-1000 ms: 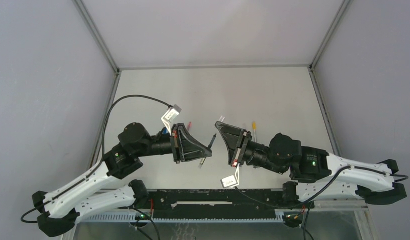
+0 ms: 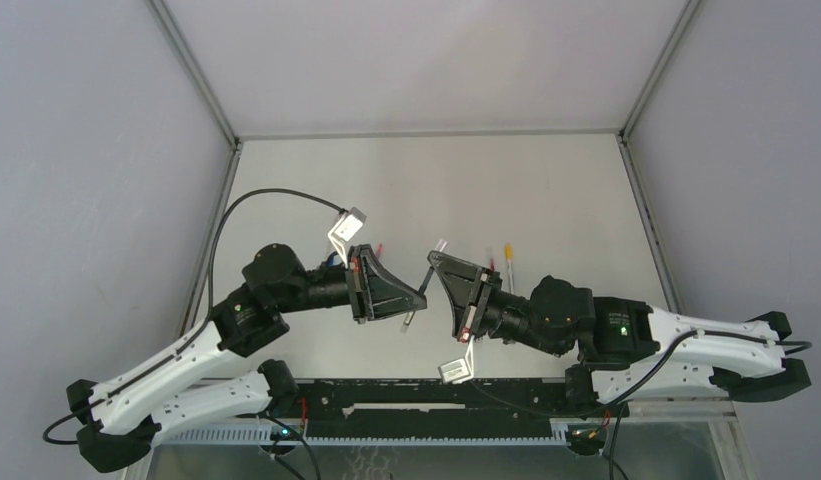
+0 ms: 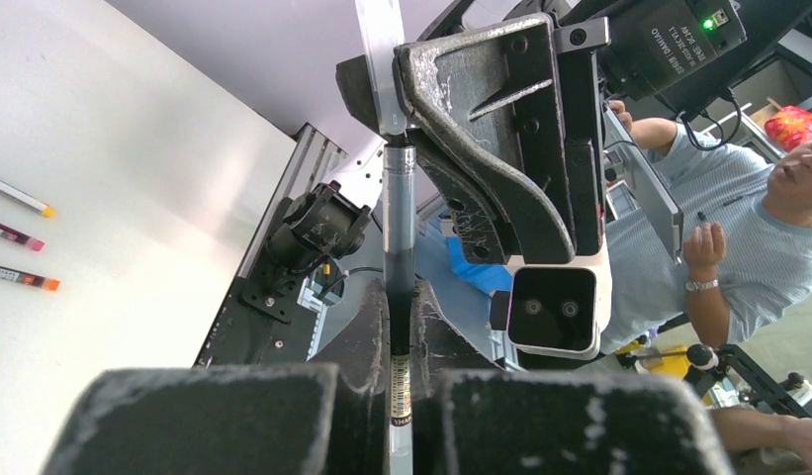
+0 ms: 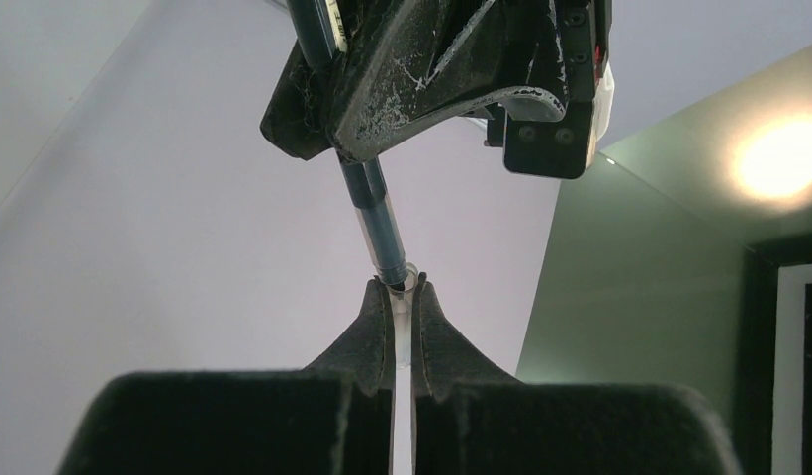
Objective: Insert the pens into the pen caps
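In mid-air over the table, my left gripper (image 2: 420, 298) is shut on a dark pen (image 3: 400, 247), which shows upright in the left wrist view and slants up toward my right gripper (image 2: 435, 258). That gripper is shut around a clear pen cap (image 3: 380, 59). In the right wrist view the pen's end (image 4: 387, 252) meets the cap's mouth between the right fingertips, at an angle to it.
Pens with yellow (image 3: 41, 208), pink (image 3: 31, 242) and orange (image 3: 41, 282) ends lie on the white table (image 2: 436, 170) beneath the grippers. The table's back is clear.
Both grippers have moved slightly closer together, the right one a little leftward, so the pen's tip and the cap now meet.
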